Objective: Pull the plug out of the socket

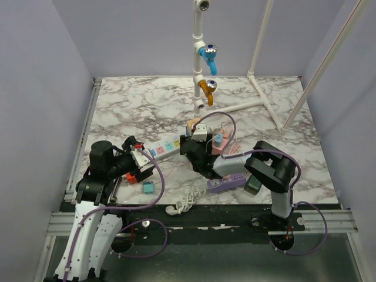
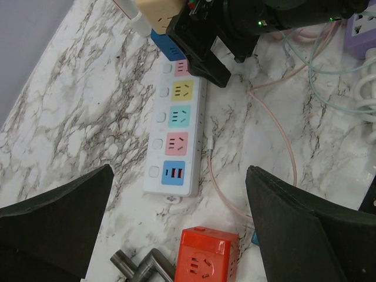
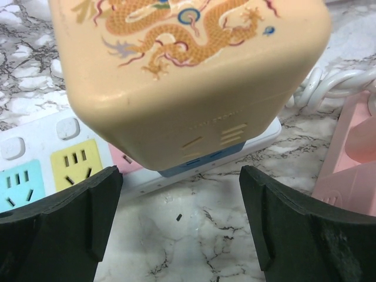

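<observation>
A beige cube-shaped plug with a dragon print fills the upper part of the right wrist view. It stands over a blue cube plug at the end of the white power strip; whether it is seated there is hidden. My right gripper is open on the near side of the plug, with only marble tabletop showing between its fingers. In the left wrist view the strip's pink, yellow and teal sockets are uncovered. My left gripper hangs open near the strip's other end, nothing between its fingers.
Close to the left gripper lies a red cube socket. A pink block is right of my right gripper. A purple strip and coiled white cord lie in front. The white pipe rises behind.
</observation>
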